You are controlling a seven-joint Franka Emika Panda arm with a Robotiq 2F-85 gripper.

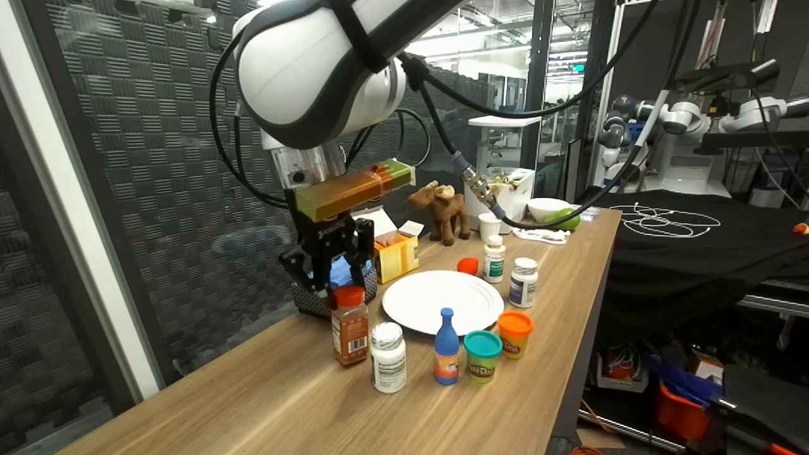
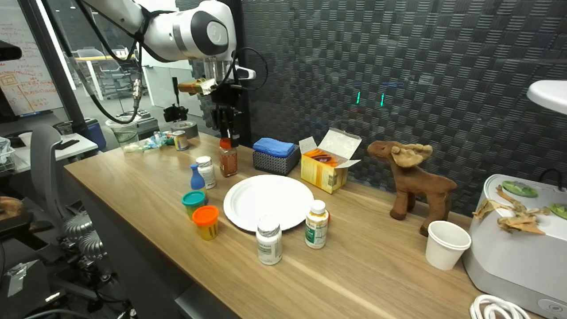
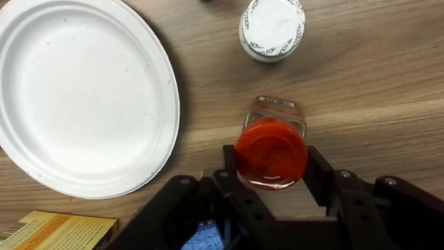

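Note:
My gripper is shut on the red lid of a spice bottle (image 1: 350, 326), one finger on each side of the lid. In the wrist view the red lid (image 3: 271, 152) fills the gap between the fingers, and part of the clear body shows beyond it. The bottle stands about upright at the left of the white plate (image 1: 442, 301) in exterior view 1; whether its base touches the table cannot be told for sure. Right beside it is a white pill bottle (image 1: 389, 357), apart from my fingers.
A blue bottle (image 1: 447, 349), a teal-lidded tub (image 1: 483, 356) and an orange-lidded tub (image 1: 515, 335) stand near the front edge. Behind the gripper sit a dark basket with blue cloth (image 2: 273, 146) and an open yellow box (image 2: 327, 165). Bare table (image 1: 250, 387) lies to the left.

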